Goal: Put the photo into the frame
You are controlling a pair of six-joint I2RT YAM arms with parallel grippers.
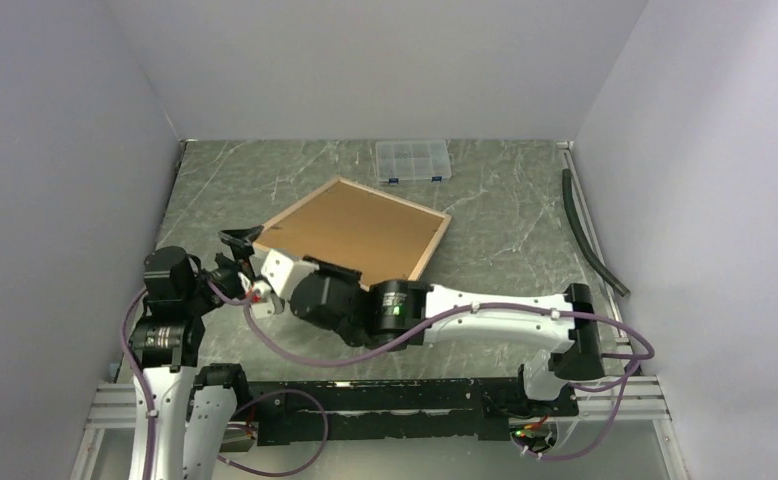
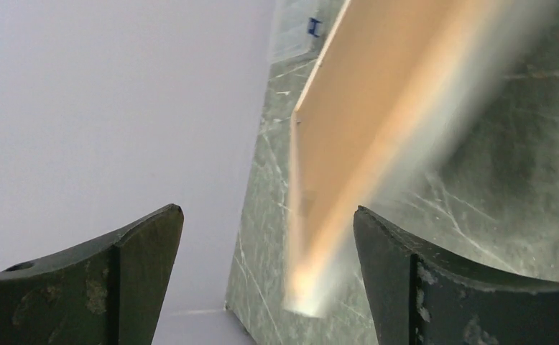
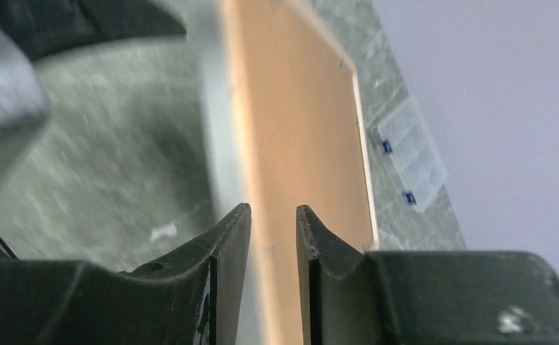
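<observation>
A wooden frame (image 1: 360, 228) with a plain brown panel lies askew on the grey marbled table; its near side appears raised. My right gripper is shut on that near edge, and the blurred rim (image 3: 244, 136) runs down between its fingers. Over at the near-left corner, my left gripper stands open. In the left wrist view the blurred frame corner (image 2: 307, 287) shows in the gap between its fingers, without clear contact. No photo can be made out. The right arm hides part of the frame's near edge from above.
A clear compartment box (image 1: 413, 160) with blue latches lies behind the frame. A dark flexible tube (image 1: 587, 235) lies along the right wall. Grey walls close off the left, right and back. Bare table (image 1: 520, 220) is free to the right.
</observation>
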